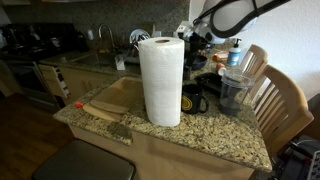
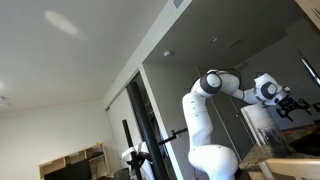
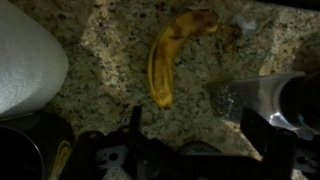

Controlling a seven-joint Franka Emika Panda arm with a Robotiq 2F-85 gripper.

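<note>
My gripper is open, its two dark fingers wide apart at the lower edge of the wrist view, with nothing held between them. A yellow-brown banana [image 3: 165, 65], or its peel, lies curved on the speckled counter [image 3: 105, 45], ahead of the fingertips. In exterior view 1 I cannot make it out. There the arm [image 1: 222, 20] reaches in from the upper right, the gripper above the back of the counter. Exterior view 2 shows the gripper [image 2: 290, 103] small, at the right.
A tall paper towel roll [image 1: 162, 85] and a black mug [image 1: 191, 102] stand near the counter's front. A clear pitcher [image 1: 234, 92] is to their right. A wooden board [image 1: 118, 95] lies at left. A clear container [image 3: 250, 97] stands beside the right finger.
</note>
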